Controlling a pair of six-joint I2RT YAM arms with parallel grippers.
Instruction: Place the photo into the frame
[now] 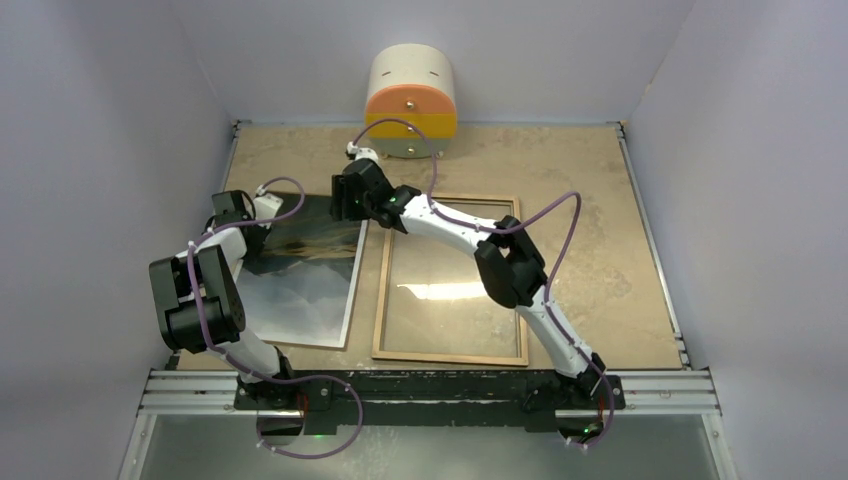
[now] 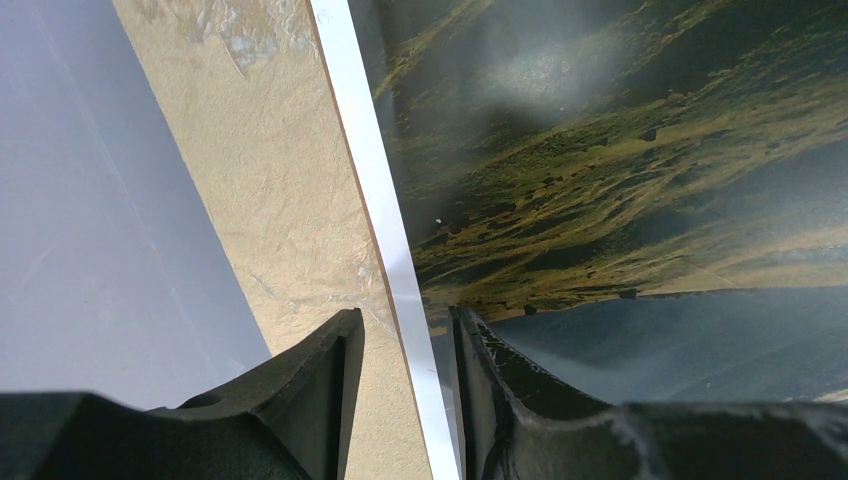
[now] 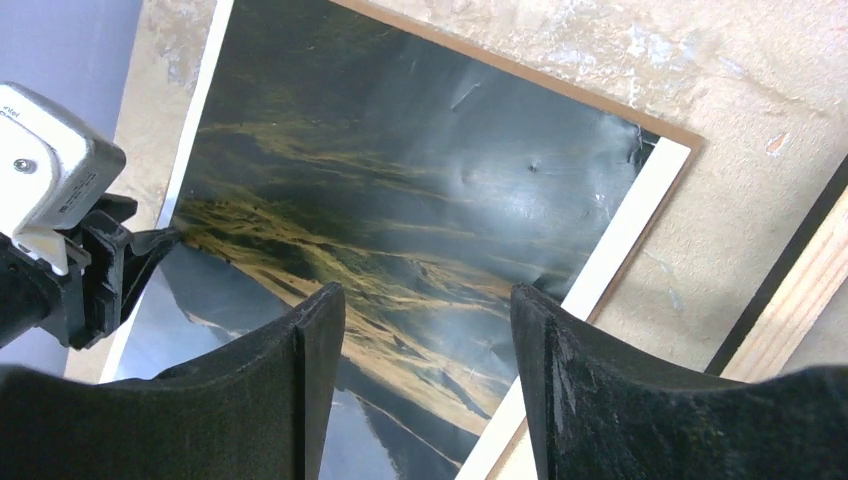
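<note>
A dark landscape photo with white side edges (image 1: 295,303) lies flat on the left of the table. Right of it is the wooden frame (image 1: 381,325) around a clear pane. At the photo's left edge my left gripper stands open, one finger outside the white strip (image 2: 385,215) and the other on the photo's side. Near the photo's upper right my right gripper is open above the surface (image 3: 425,215). Nothing is held between its fingers; the white right edge passes under its right finger (image 3: 555,360).
A rounded cabinet with coloured drawers (image 1: 410,103) stands at the back, beyond the frame. My right arm (image 1: 450,228) reaches across the frame. Table on the right (image 1: 590,240) is clear. A wall rises close to my left arm.
</note>
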